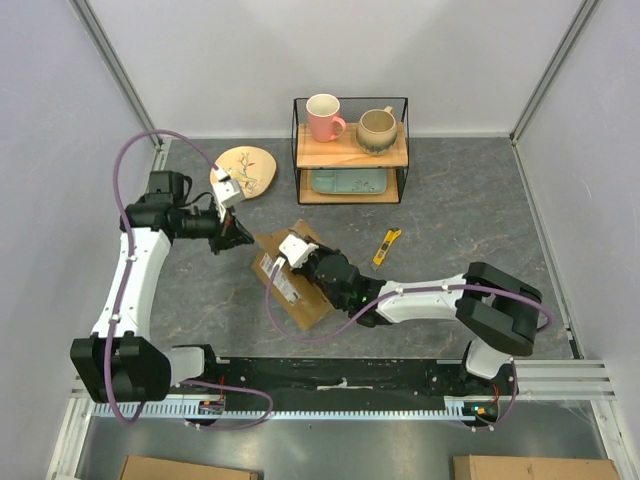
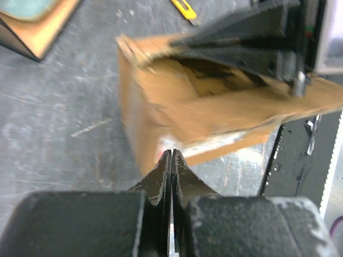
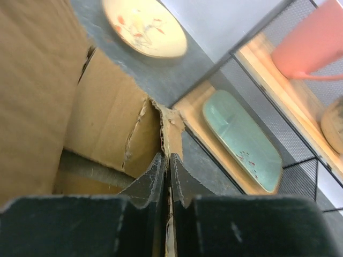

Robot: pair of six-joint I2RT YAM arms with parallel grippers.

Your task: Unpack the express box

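Note:
An open cardboard express box [image 1: 280,291] sits tilted mid-table, a white label on its side, with torn flaps. My right gripper [image 1: 305,252] is over it; in the right wrist view its fingertips [image 3: 159,171] are close together on a torn cardboard flap [image 3: 170,134], and its grip is hard to judge. My left gripper [image 1: 232,240] is left of the box, shut with nothing between its fingers; in the left wrist view the box's near side [image 2: 139,123] lies beyond its tips [image 2: 170,155]. The box's contents are not clearly visible.
A yellow box cutter [image 1: 387,245] lies right of the box. At the back stand a two-tier rack [image 1: 350,153] with mugs and a tray, and a plate [image 1: 258,170] at left. The right side of the table is clear.

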